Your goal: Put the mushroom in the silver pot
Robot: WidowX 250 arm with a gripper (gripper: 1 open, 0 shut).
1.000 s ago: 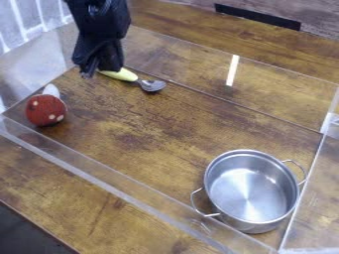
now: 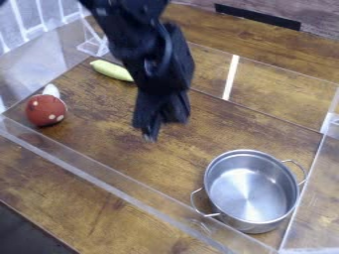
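The mushroom [image 2: 47, 111], red with pale spots and a white stem, lies near the left wall of the work area. The silver pot [image 2: 229, 162] stands empty at the front right, its two handles sticking out to the sides. Between them, nearer the back, hangs my dark gripper [image 2: 150, 131], pointing down over bare wood and apart from both. Blur hides the gap between its fingers, and no object shows at their tips.
A pale yellow handle [image 2: 111, 70] lies behind the arm, which hides its grey spoon end. Clear low walls [image 2: 106, 178] border the table area. The wood in the middle is free.
My gripper has moved right and toward the front, away from the yellow-handled spoon, and now covers the spoon's grey end. The mushroom and pot have stayed in place.
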